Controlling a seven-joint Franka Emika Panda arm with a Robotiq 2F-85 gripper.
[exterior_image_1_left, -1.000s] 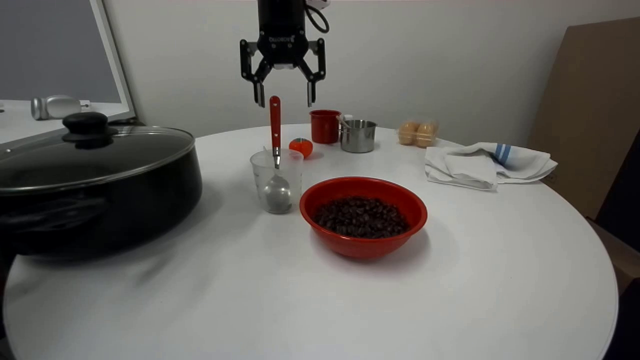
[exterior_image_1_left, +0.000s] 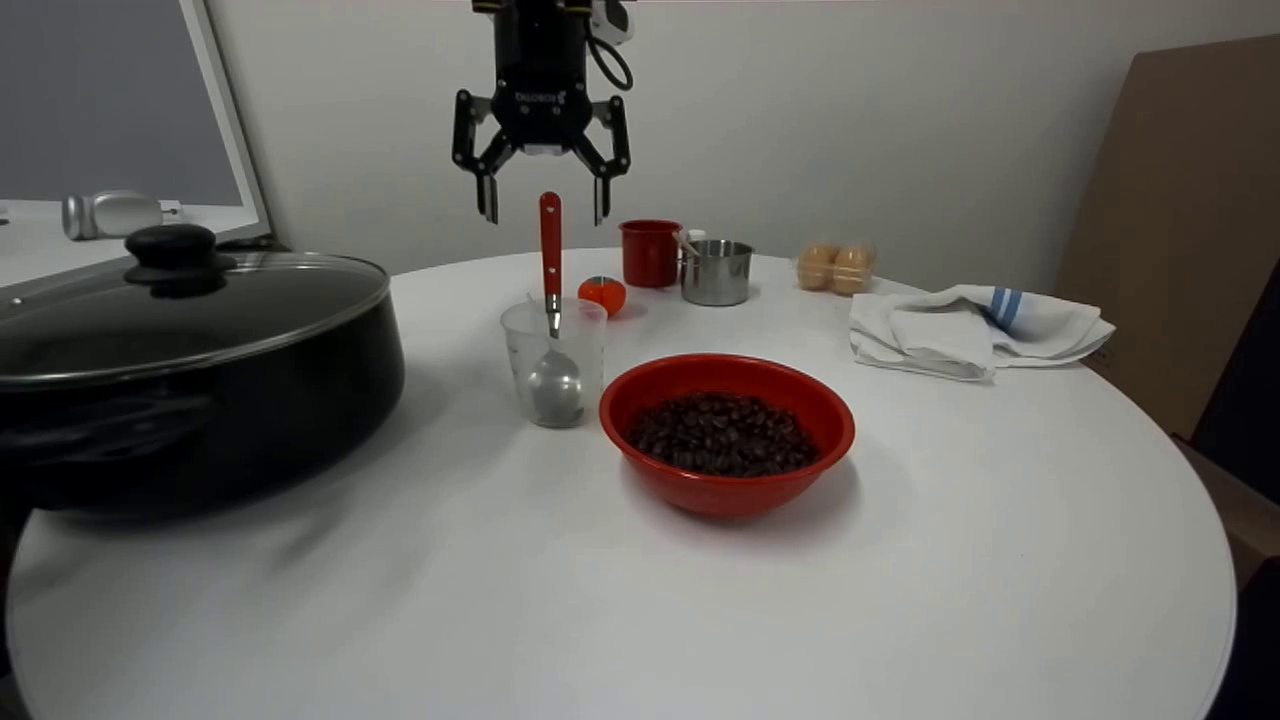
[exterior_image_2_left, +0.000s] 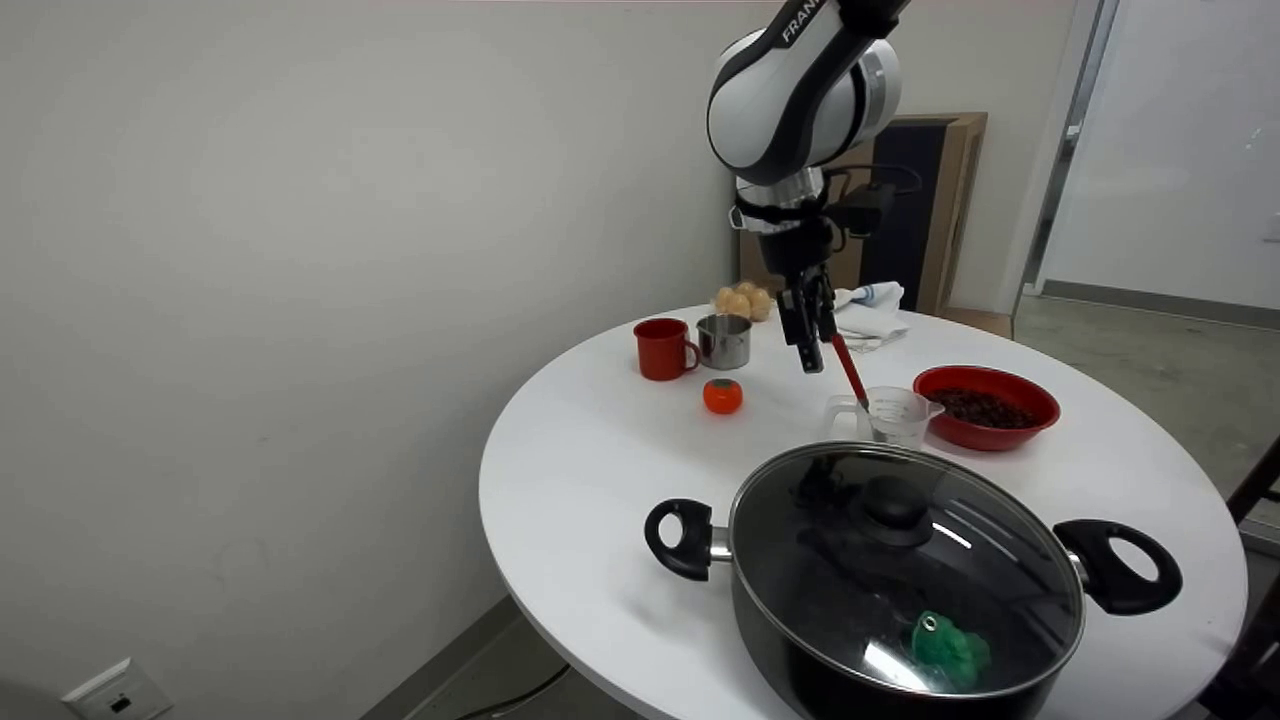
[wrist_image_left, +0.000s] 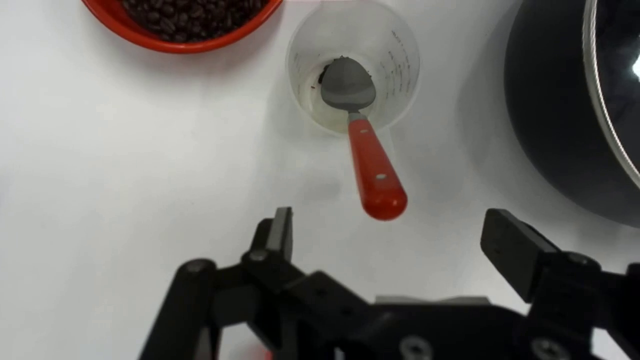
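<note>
My gripper (exterior_image_1_left: 543, 202) is open and empty, its fingers spread on either side of the red handle's upper end as seen in exterior view 1. The spoon (exterior_image_1_left: 551, 246) leans in a clear measuring cup (exterior_image_1_left: 516, 348), its metal bowl down inside and its red handle sticking up above the rim. From the wrist, the spoon's handle (wrist_image_left: 384, 186) points toward the gap between my fingers, its tip short of them. A few dark bits show near the spoon's bowl in the cup (wrist_image_left: 396, 78). Beside the cup sits a red bowl (exterior_image_1_left: 727, 492) of dark coffee beans.
A large black pot (exterior_image_2_left: 768, 624) with a glass lid stands close to the cup. Behind are a tomato-like fruit (exterior_image_2_left: 722, 397), a red mug (exterior_image_2_left: 662, 350), a steel cup (exterior_image_2_left: 725, 343), eggs (exterior_image_1_left: 836, 269) and a white towel (exterior_image_1_left: 948, 336). The table's front is clear.
In exterior view 1, my open gripper has shifted left and slightly lower, so the spoon's handle now appears nearer the middle between its fingers. The objects on the table have not moved.
</note>
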